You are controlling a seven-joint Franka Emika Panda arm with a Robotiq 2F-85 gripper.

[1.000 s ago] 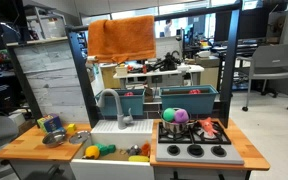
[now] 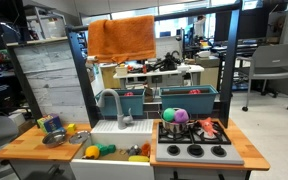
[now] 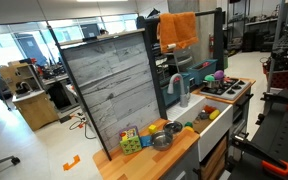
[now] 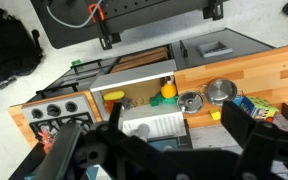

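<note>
Looking down in the wrist view, my gripper stands open above the toy kitchen, its dark fingers wide apart with nothing held between them. Below it, the white sink (image 2: pixel 106 170) holds several toy foods, among them a yellow-orange one (image 4: pixel 168 90). On the stove (image 2: pixel 196 150) stands a pot (image 2: pixel 174 127) with a green ball (image 2: pixel 167 115) and a purple ball (image 2: pixel 181 116); a reddish-pink item (image 2: pixel 208 129) lies beside it. A metal pan and a round metal lid (image 4: pixel 221 91) rest on the wooden counter near a colourful box (image 4: pixel 256 108). The gripper cannot be made out in either exterior view.
A grey faucet (image 2: pixel 118 105) rises behind the sink. An orange towel (image 2: pixel 122 38) hangs from the black frame's top bar. Blue-green bins (image 2: pixel 189 98) sit behind the stove. A white plank panel (image 3: pixel 122 80) stands upright behind the pan counter.
</note>
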